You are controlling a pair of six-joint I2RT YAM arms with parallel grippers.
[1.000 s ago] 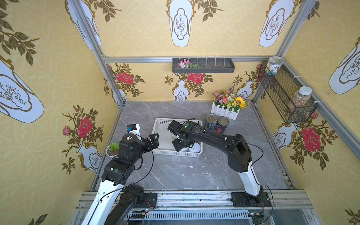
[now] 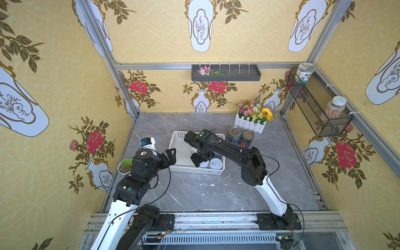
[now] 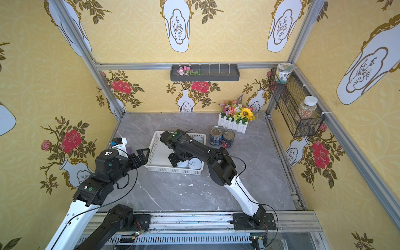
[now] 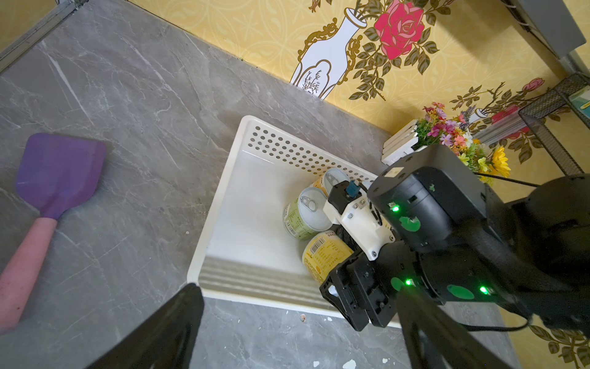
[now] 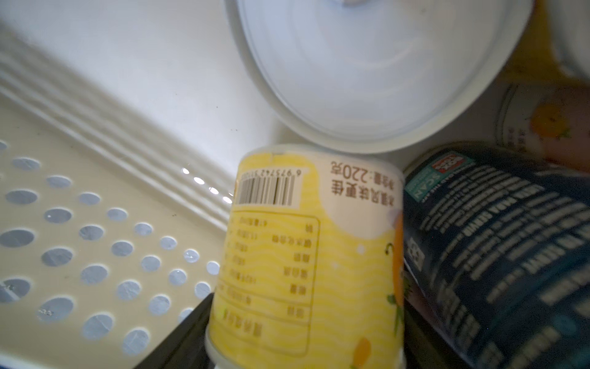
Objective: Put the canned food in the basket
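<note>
Yellow can [image 5: 313, 258] with a barcode label: it sits between the fingers of my right gripper, inside the white basket [image 2: 178, 143]. The fingers [image 5: 184, 335] flank its sides; whether they press on it is unclear. Beside it are a white-lidded can [image 5: 381, 67] and a dark blue can [image 5: 510, 246]. A green-labelled can [image 4: 307, 212] also stands in the basket. Two dark cans [image 2: 234, 135] stand outside, right of the basket's far corner. My left gripper [image 2: 170, 153] is open and empty, above the basket's left edge.
A purple spatula [image 4: 58, 178] lies left of the basket. Behind the dark cans stands a flower box [image 2: 251, 123]. A potted succulent [image 2: 125, 165] is at the left edge. The right and front tabletop [image 2: 287, 166] is clear.
My right arm has swung left, its elbow and forearm lowering towards the basket, with the gripper shifting slightly left. The left arm stays still.
</note>
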